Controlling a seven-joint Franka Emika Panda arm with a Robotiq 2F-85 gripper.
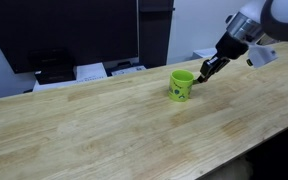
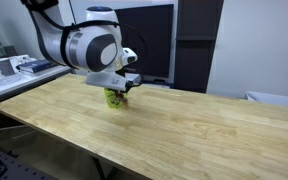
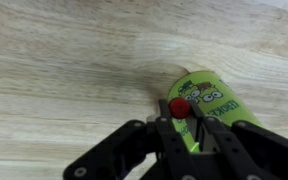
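A lime-green cup (image 1: 181, 85) with a cartoon print stands on the wooden table, and it also shows in exterior view 2 as a green cup (image 2: 113, 99) partly covered by the arm. My gripper (image 1: 202, 76) is low at the cup's right side in exterior view 1, very close to it; contact cannot be made out for sure. In the wrist view the gripper is shut on a thin stick, whose red tip (image 3: 180, 107) points away from the camera, over the edge of the printed cup (image 3: 219, 108).
The wooden table (image 1: 74, 125) is bare to the left and front of the cup. Dark panels (image 1: 69, 35) stand behind it, with white boxes (image 1: 89, 72) along the back edge.
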